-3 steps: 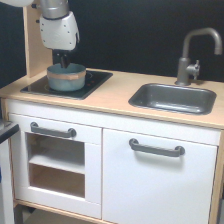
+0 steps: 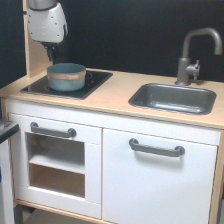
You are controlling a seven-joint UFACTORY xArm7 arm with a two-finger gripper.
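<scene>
A blue-grey pot (image 2: 66,81) with a tan band around its outside rests on the black cooktop (image 2: 96,79) at the left of the toy kitchen's counter. My gripper (image 2: 51,56), beneath the white hand, is up and to the left behind the pot, its dark fingers small against the dark wall. A gap shows between it and the pot's rim in the image. Whether the fingers are apart or together is too small and dark to make out.
Right of the cooktop the wooden counter (image 2: 121,90) is bare as far as the metal sink (image 2: 173,97) and its grey faucet (image 2: 187,66). Below are white cabinet fronts with grey handles (image 2: 157,149). A wooden post (image 2: 36,58) rises at the back left.
My gripper has moved up and leftward, from directly over the pot's rim to clear of it in the image. The pot stays on the cooktop in nearly the same place.
</scene>
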